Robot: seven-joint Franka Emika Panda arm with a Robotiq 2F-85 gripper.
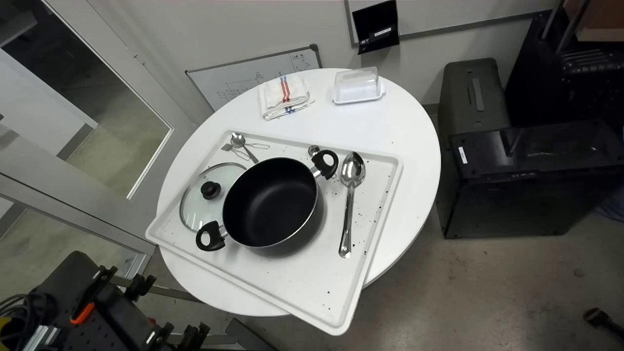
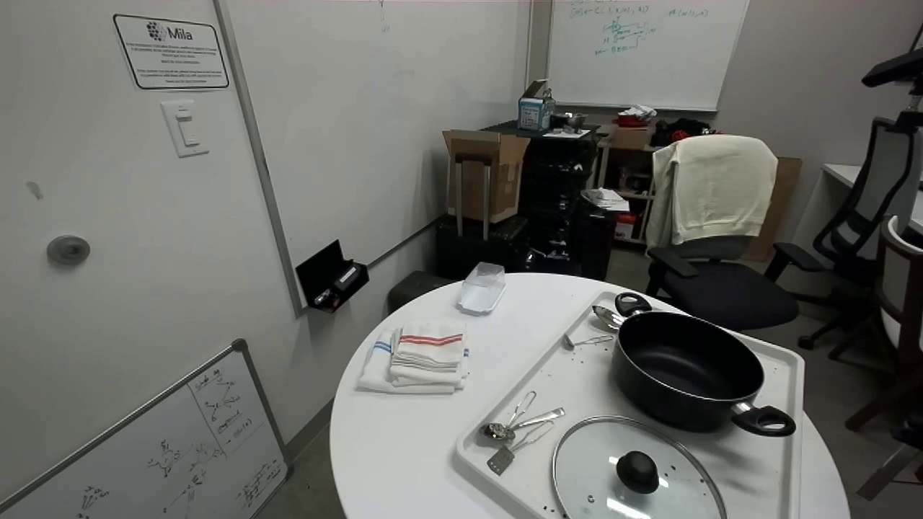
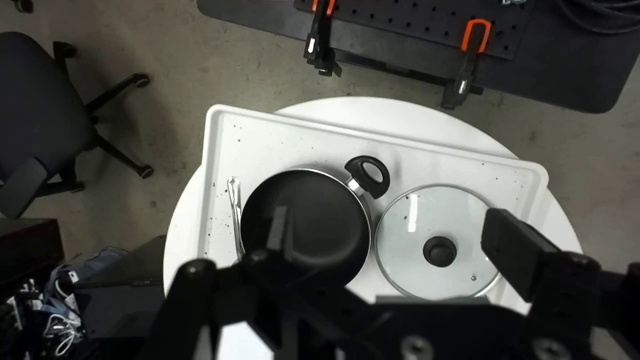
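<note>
Seen in the wrist view, my gripper is open, its two dark fingers wide apart above the tray, with nothing held between them. Below it lie the black pot (image 3: 306,222) and the glass lid (image 3: 436,207), whose round black knob (image 3: 439,251) shows between the fingers. In exterior view 1 the empty pot (image 1: 272,202) stands upright on the white tray (image 1: 275,292), its two handles sticking out on opposite sides. Flat on the tray beside it rests the lid (image 1: 199,204). A large metal spoon (image 1: 349,199) lies on the pot's other side. The exterior views do not show my gripper.
Small utensils (image 2: 519,428) lie at one tray corner. Off the tray, folded towels (image 2: 424,355) and a clear-lidded butter dish (image 2: 482,290) sit on the round white table (image 2: 394,450). The tray overhangs the table edge. Black clamps (image 3: 462,78) are fixed to a dark bench nearby.
</note>
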